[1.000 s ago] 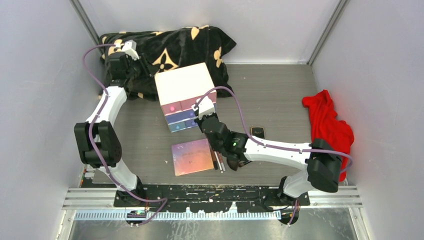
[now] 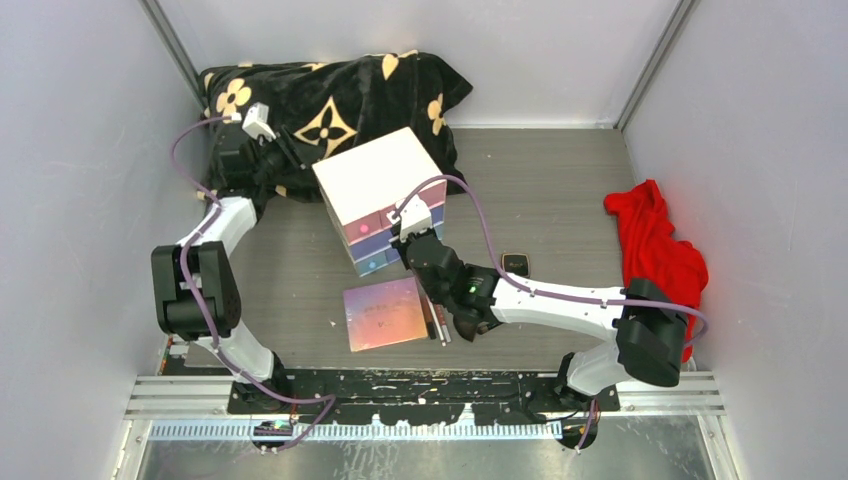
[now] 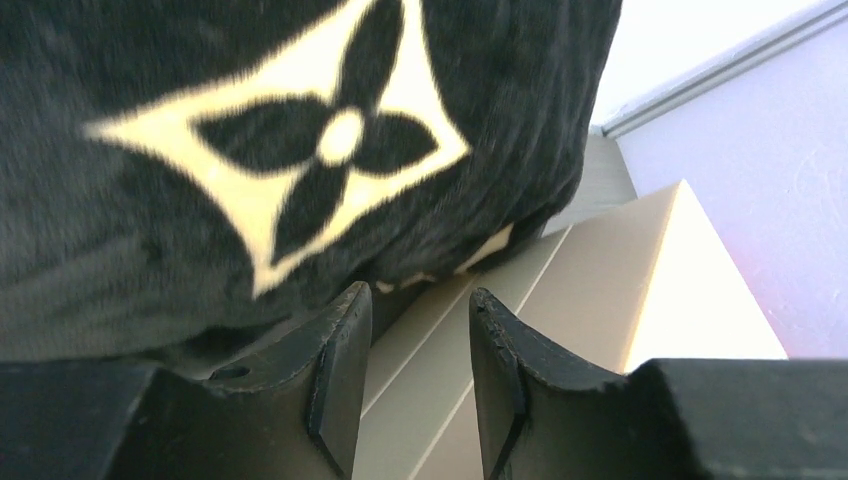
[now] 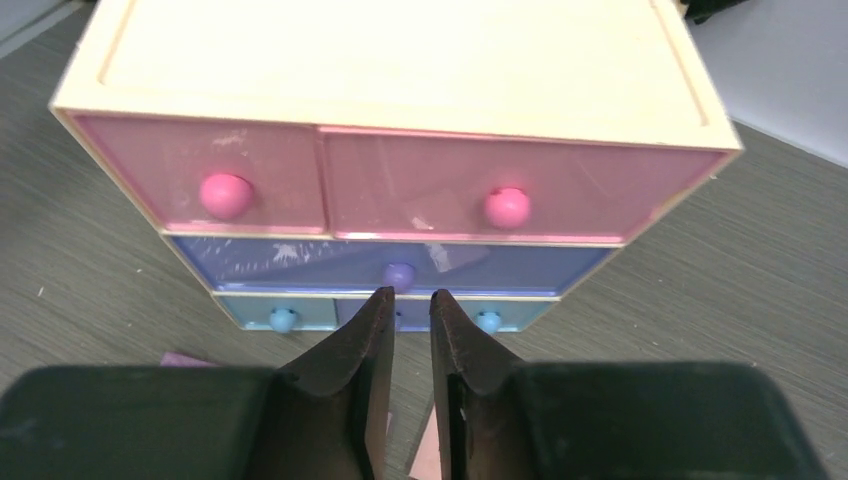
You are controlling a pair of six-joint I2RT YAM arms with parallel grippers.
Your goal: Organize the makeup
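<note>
The cream drawer box, with pink, purple and blue drawers, stands angled before the patterned black cushion. My left gripper is near the box's back left, over the cushion, fingers slightly apart; I cannot see anything between them. My right gripper faces the drawer fronts, its fingers a little apart and nothing seen between them. A pink-orange palette lies in front of the box, with pens beside it.
A small black compact and a dark item partly under the right arm lie on the right. A red cloth lies by the right wall. The floor behind the compact is clear.
The left gripper has moved down in the top view, toward the front. The box has shifted slightly forward and right, turning a little. The right arm has barely moved.
</note>
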